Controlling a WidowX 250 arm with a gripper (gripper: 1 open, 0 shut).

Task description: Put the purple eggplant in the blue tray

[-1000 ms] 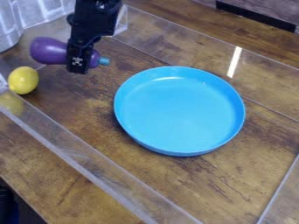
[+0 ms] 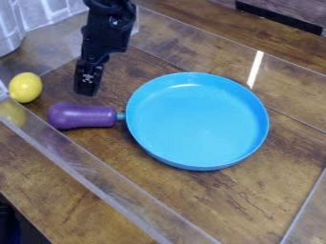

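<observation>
On the wooden table lies the purple eggplant (image 2: 82, 116), its teal stem end right by the left rim of the blue tray (image 2: 197, 119). The eggplant is outside the tray, which holds nothing. Behind the eggplant, my black gripper (image 2: 88, 81) points down and is apart from it, with nothing held. The fingers are dark and overlap in this view, so the width of the gap between them does not show.
A yellow egg-shaped object (image 2: 26, 87) sits at the left, near a white rack (image 2: 10, 29). A clear wall (image 2: 95, 176) runs diagonally across the front left. Bare wood lies behind and to the right of the tray.
The eggplant was up in my gripper; now it is out of the grip, lower in view, beside the tray. My gripper dropped the eggplant, and it fell onto the wooden table. The gripper has come slightly lower in view. The tray is unmoved.
</observation>
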